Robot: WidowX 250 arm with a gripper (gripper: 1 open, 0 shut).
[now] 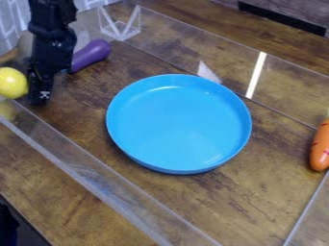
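My black gripper (35, 88) is low at the left of the camera view, right beside a yellow round object (11, 83) at the frame's left edge. Whether its fingers are closed on that object is hard to tell. A blue plate (178, 123) lies in the middle of the wooden surface. A purple object (90, 56) lies just right of the arm, toward the back.
An orange object (318, 144) lies at the far right edge. Clear panels border the wooden work area at the left and right. The wood in front of the plate and behind it is free.
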